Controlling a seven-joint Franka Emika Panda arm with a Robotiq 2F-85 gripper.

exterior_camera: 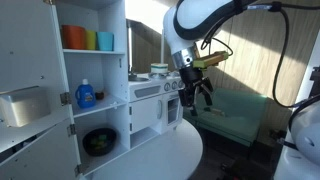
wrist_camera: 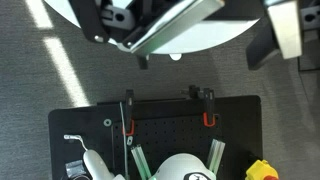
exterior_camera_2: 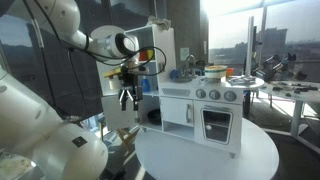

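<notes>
My gripper (exterior_camera: 198, 108) hangs in the air in front of the white toy kitchen (exterior_camera: 150, 108), its fingers pointing down. In exterior view 2 the gripper (exterior_camera_2: 129, 104) shows two separate dark fingers above the round white table (exterior_camera_2: 205, 158). From the wrist, the gripper has its fingers wide apart, with the white tabletop edge and dark floor visible beyond. Nothing is held between them. A pot (exterior_camera_2: 215, 71) with a green band stands on the kitchen's top, clear of the gripper.
Orange and teal cups (exterior_camera: 106, 41) sit on the upper shelf. Below are a blue bottle (exterior_camera: 85, 95) and a black bowl (exterior_camera: 99, 140). A beige box-shaped piece (exterior_camera: 28, 104) is on the left panel. The tabletop's visible front is bare.
</notes>
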